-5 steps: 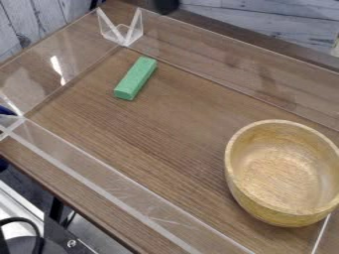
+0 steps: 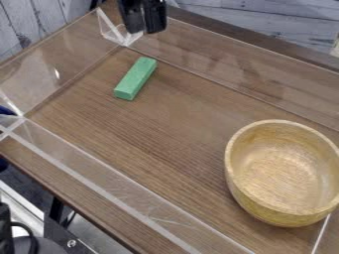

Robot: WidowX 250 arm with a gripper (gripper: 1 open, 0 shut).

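My black gripper point(image 2: 143, 20) hangs at the top centre of the camera view, above the back of the wooden table; whether its fingers are apart is too small and dark to tell. A green block point(image 2: 135, 78) lies on the table a little below it, apart from it. A large pale round bowl point(image 2: 280, 173) stands at the front right.
A clear plastic piece point(image 2: 117, 33) is at the back left, beside the gripper. The middle of the wooden table point(image 2: 169, 139) is clear. Dark parts and cables lie beyond the front-left edge.
My gripper has moved down into view from the top edge and a little to the left. The block and bowl have not moved.
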